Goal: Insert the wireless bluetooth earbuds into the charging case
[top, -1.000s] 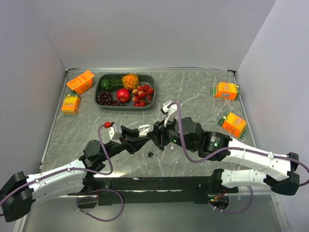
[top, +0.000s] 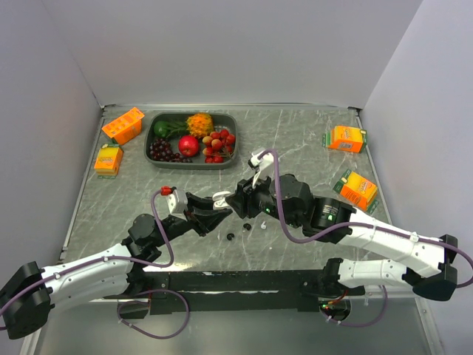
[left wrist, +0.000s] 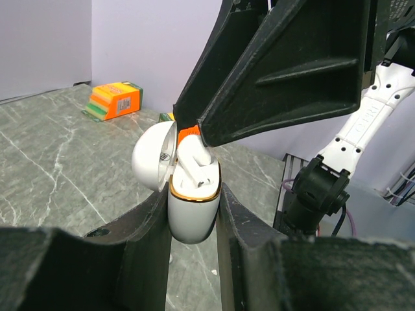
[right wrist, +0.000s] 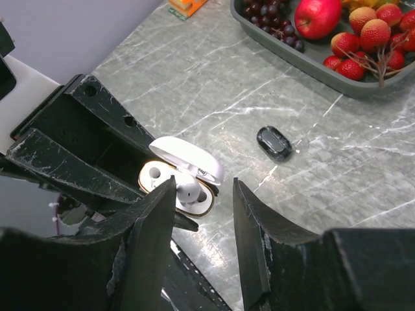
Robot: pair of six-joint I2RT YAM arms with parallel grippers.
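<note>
My left gripper is shut on the white charging case (left wrist: 193, 214), held aloft above the table with its lid (left wrist: 150, 155) open. A white earbud (right wrist: 188, 192) sits at one socket of the case; in the right wrist view the other socket is an empty hole. My right gripper is part open right beside that earbud, one finger at its edge; whether it touches is unclear. In the top view both grippers (top: 238, 200) meet at mid table. A dark oval object (right wrist: 274, 143) lies on the table, with small dark and white pieces nearby.
A grey tray of fruit (top: 188, 166) stands at the back middle. Orange boxes (top: 345, 138) lie at the left and right sides. Pale walls border the table on the back and sides. The grey table is clear around the tray's front.
The right arm has shifted very slightly at the gripper and wrist in the top view. The left arm and the case look unchanged.
</note>
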